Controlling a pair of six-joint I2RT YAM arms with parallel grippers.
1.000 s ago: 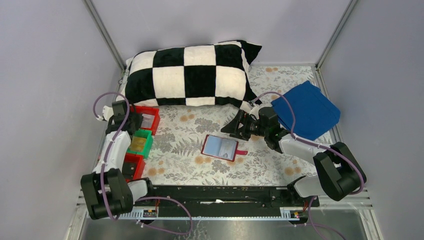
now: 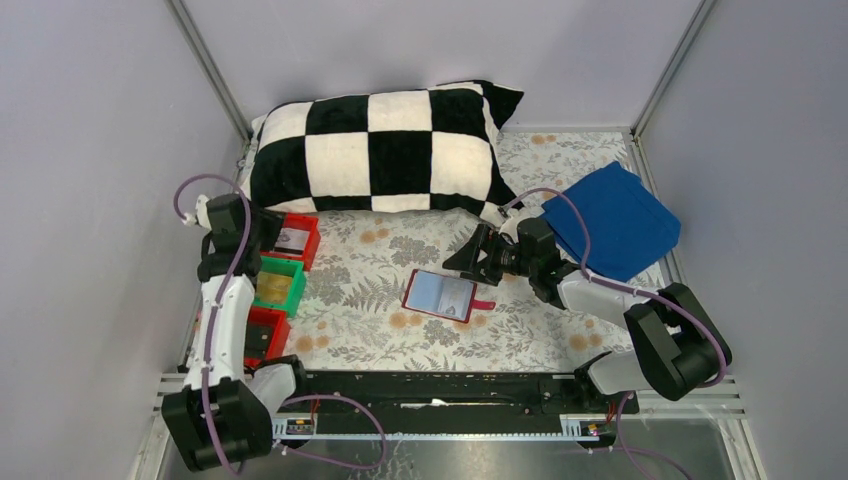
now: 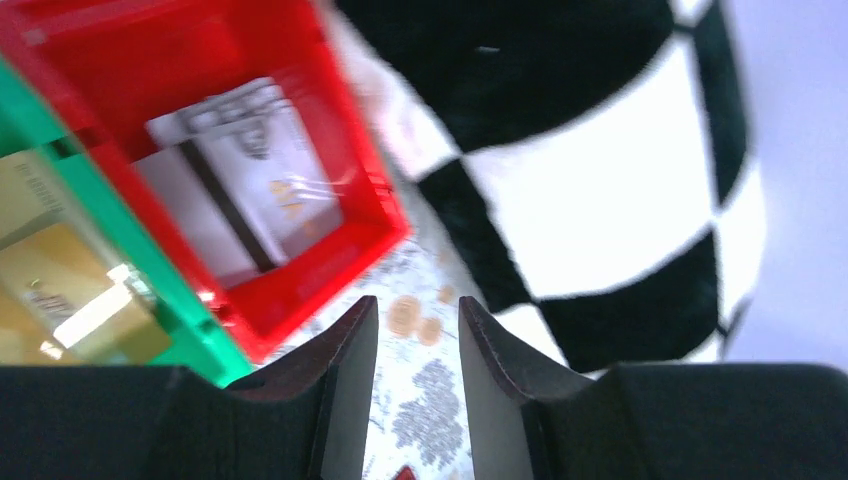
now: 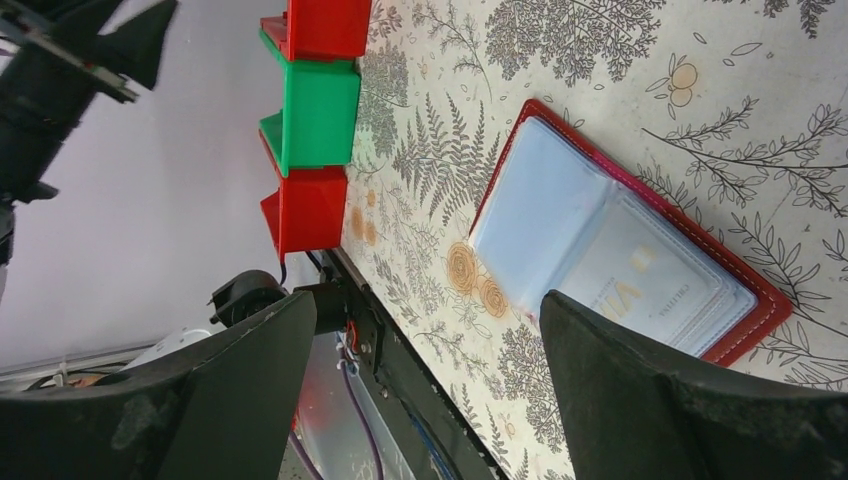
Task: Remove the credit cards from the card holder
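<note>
The card holder (image 2: 440, 296) lies open on the table, red-edged with clear sleeves. In the right wrist view, a white card (image 4: 640, 278) with gold lettering shows in one sleeve; the other sleeve (image 4: 545, 205) looks plain and pale. White cards (image 3: 245, 170), one with a black stripe, lie in the far red bin (image 3: 350, 250). My left gripper is above that bin's side, its fingers apart and nothing between them. Close to the holder's upper right, my right gripper stays open and empty.
A green bin (image 2: 298, 290) with gold cards (image 3: 75, 295) and a near red bin (image 2: 277, 345) with a dark card line the left side. A checkered pillow (image 2: 400, 150) fills the back; blue cloth (image 2: 615, 220) lies at right. Patterned table between bins and holder is clear.
My left arm rose. The right arm and the holder stay practically still.
</note>
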